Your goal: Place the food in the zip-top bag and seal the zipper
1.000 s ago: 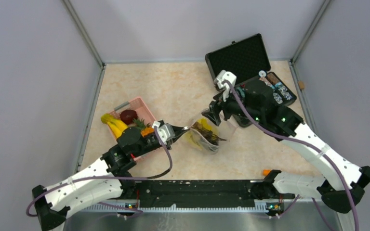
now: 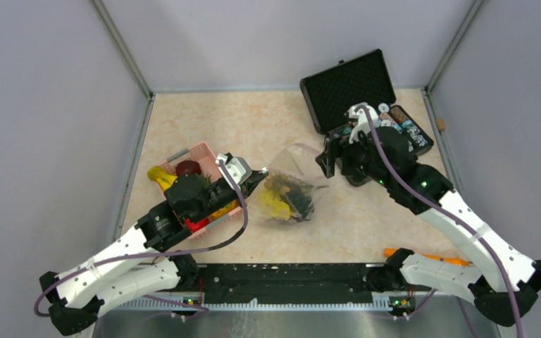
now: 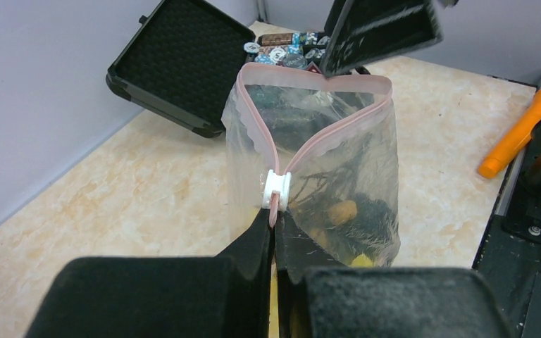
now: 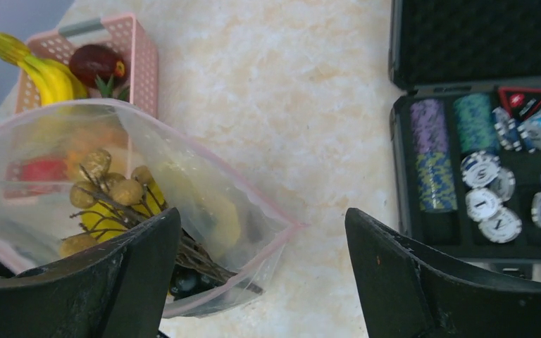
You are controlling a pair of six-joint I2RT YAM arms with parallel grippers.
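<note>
The clear zip top bag (image 2: 289,190) stands on the table, holding yellow food, dark items and a sprig of small brown round things (image 4: 123,190). My left gripper is shut on the bag's pink zipper end at the white slider (image 3: 276,189), at the bag's left top. The bag's top gapes in a loop beyond the slider. My right gripper (image 2: 327,165) hangs open over the bag's far right side, nothing between its fingers.
A pink basket (image 2: 201,151) of toy produce stands at left. An open black case (image 2: 345,84) with chips sits at back right. An orange cylinder (image 3: 514,134) lies at front right. The back middle table is clear.
My left gripper has risen and moved back, lifting the bag's top. The right gripper has shifted right, away from over the bag's middle.
</note>
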